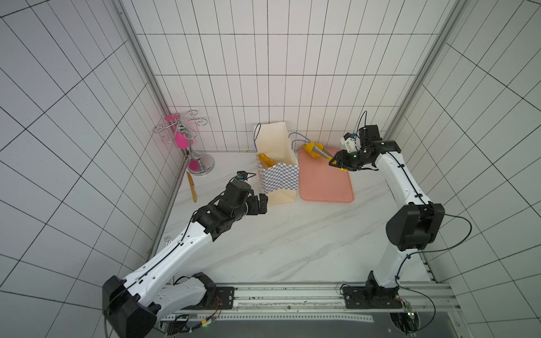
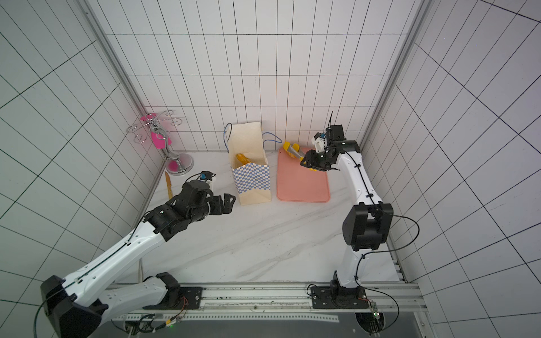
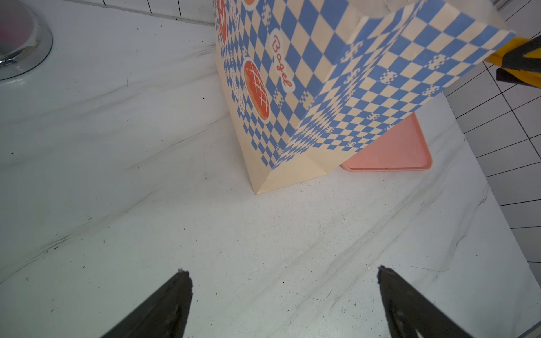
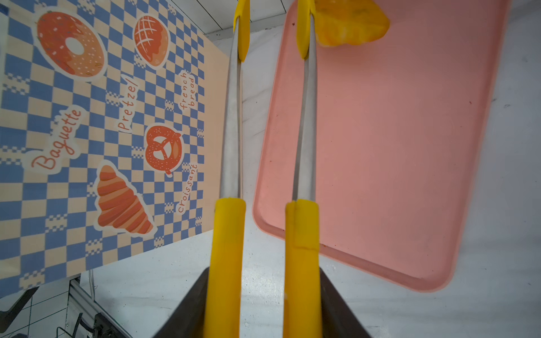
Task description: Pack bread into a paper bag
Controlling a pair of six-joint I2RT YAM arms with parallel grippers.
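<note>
The checked paper bag (image 1: 279, 181) stands upright and open at the back centre, a yellow bread (image 2: 242, 158) inside. Right of it lies the pink tray (image 1: 326, 186), with another yellow bread (image 4: 355, 25) at its back. My right gripper carries steel tongs with yellow handles; their tips reach that bread, part open. Whether they grip it is unclear. My left gripper (image 1: 257, 204) stands open and empty in front of the bag's left side.
A chrome stand (image 1: 200, 163) with pink parts is at the back left, a yellow-handled knife (image 1: 191, 186) in front of it. The front middle of the counter is clear. Tiled walls enclose the sides and back.
</note>
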